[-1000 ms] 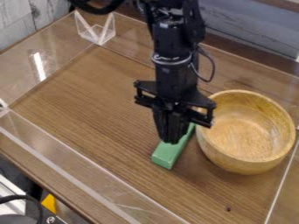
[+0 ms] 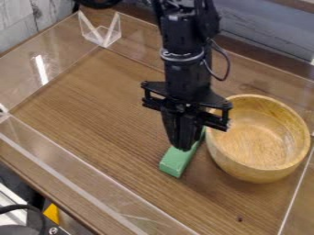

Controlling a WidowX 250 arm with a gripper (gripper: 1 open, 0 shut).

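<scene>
My black gripper [image 2: 185,138] points down over the middle of the wooden surface, just above a green block [image 2: 178,162] that lies flat with its upper part behind the gripper. The fingertips are dark and small; whether anything is between them is hard to see. Right beside them on the right is a round wooden bowl [image 2: 260,159].
A clear plastic holder [image 2: 101,26] stands at the back left. The left and front of the wooden surface [image 2: 86,110] are mostly clear. A small yellow object [image 2: 51,211] and a black cable lie at the lower left edge.
The gripper has shifted very slightly over the last second. The green block and bowl look unmoved.
</scene>
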